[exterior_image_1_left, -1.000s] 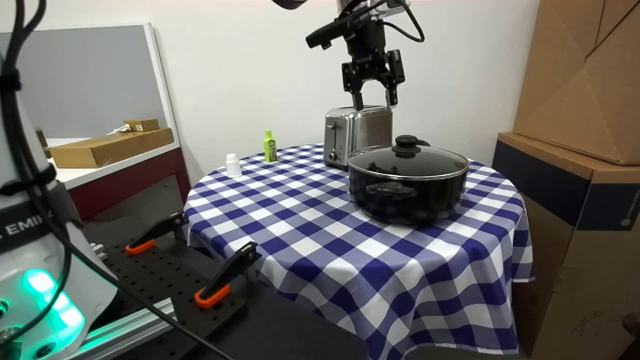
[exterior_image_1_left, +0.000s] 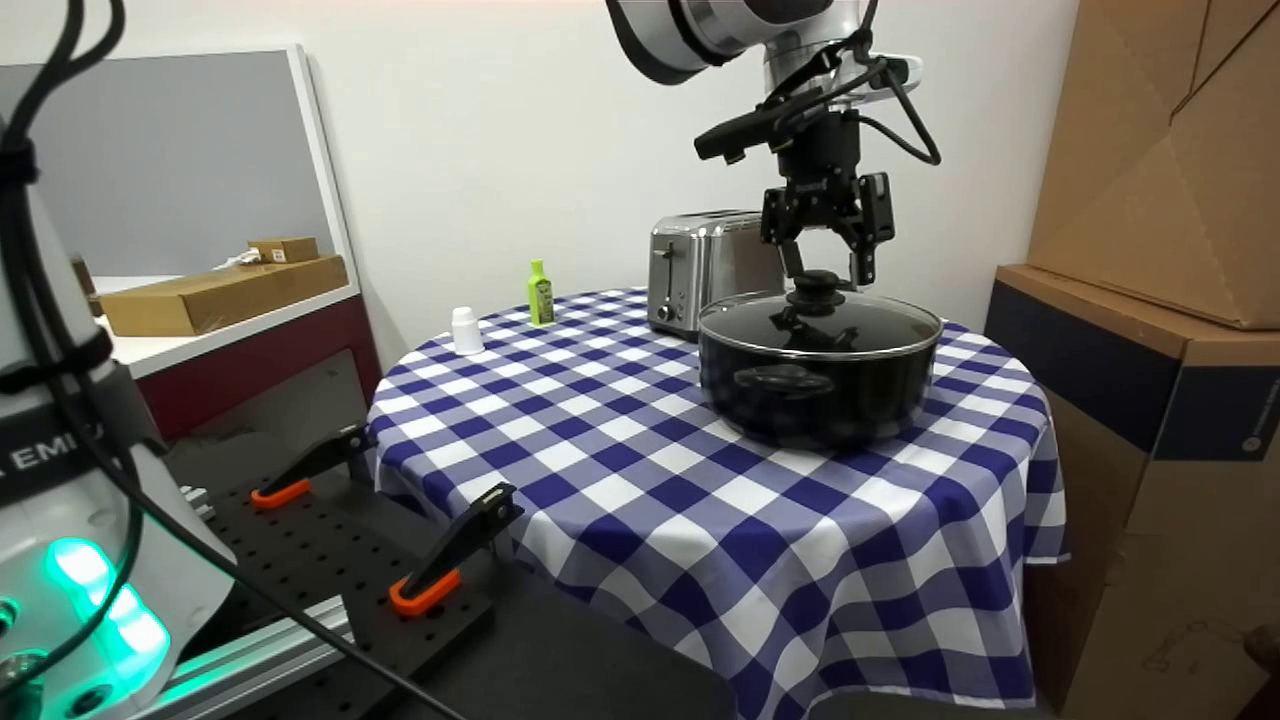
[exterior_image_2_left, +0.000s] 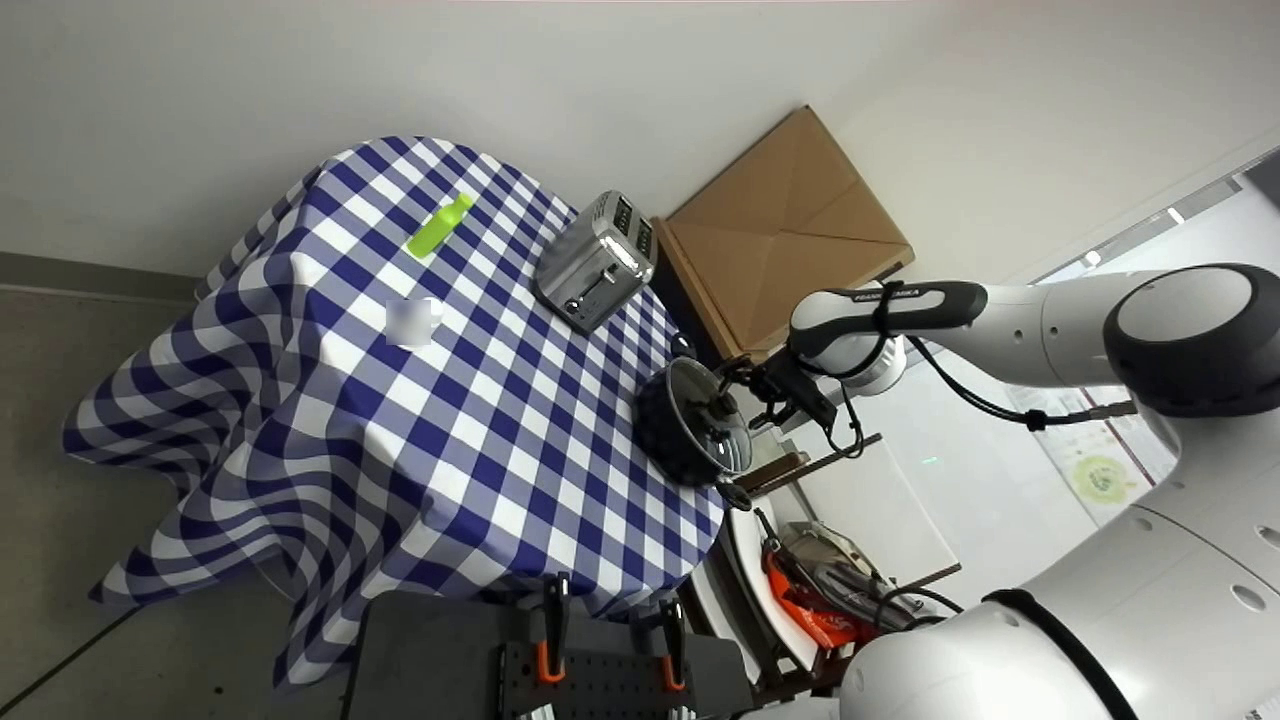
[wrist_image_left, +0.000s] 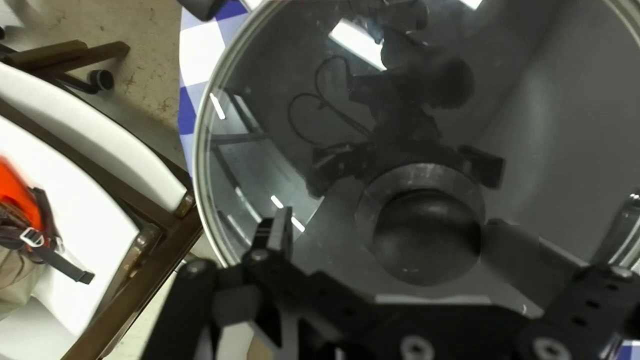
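Observation:
A black pot (exterior_image_1_left: 816, 402) stands on the checkered table, covered by a glass lid (exterior_image_1_left: 882, 322) with a round black knob (exterior_image_1_left: 818, 289). My gripper (exterior_image_1_left: 827, 266) is open, fingers pointing down at the knob, one on either side of it in exterior view 1. Seen from the wrist, the knob (wrist_image_left: 427, 237) lies between the two spread fingers, and the lid (wrist_image_left: 540, 126) mirrors the arm. Whether either finger touches the knob cannot be made out. In exterior view 2 the gripper partly covers the pot (exterior_image_2_left: 666, 432).
A silver toaster (exterior_image_1_left: 708, 270) stands close behind the pot. Farther left are a green bottle (exterior_image_1_left: 541, 294) and a white shaker (exterior_image_1_left: 465, 331). Large cardboard boxes (exterior_image_1_left: 1152, 180) rise beyond the table's right edge. The front of the tablecloth (exterior_image_1_left: 576, 420) is clear.
My open gripper has come down and to the right in exterior view 1, from above the toaster to the lid's knob. The pot looks almost unmoved.

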